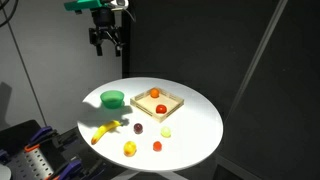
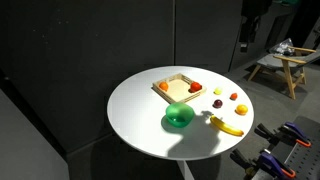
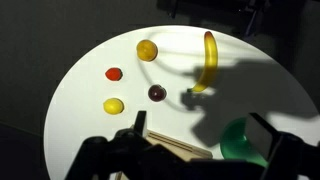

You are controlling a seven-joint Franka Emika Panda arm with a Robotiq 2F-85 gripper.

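Observation:
High above the round white table my gripper [image 1: 108,48] hangs open, nothing between its fingers, well clear of everything below. In the wrist view its black fingers frame the bottom edge. A green bowl [image 1: 112,99] stands on the table's left part. The yellow banana [image 3: 208,62] lies near the edge. Around the middle and front are a dark plum-like fruit [image 3: 157,93], a yellow lemon [image 3: 113,106], a small red fruit [image 3: 114,74] and an orange-yellow fruit [image 3: 146,49]. A shallow wooden tray [image 1: 177,103] holds an orange fruit [image 1: 154,93] and a red tomato-like one [image 1: 161,109].
The white tabletop [image 2: 135,105] has free room on its far side from the banana. Dark curtains stand behind it. The robot's base structure [image 1: 50,150] sits beside the table, and a wooden chair [image 2: 292,55] is in the background.

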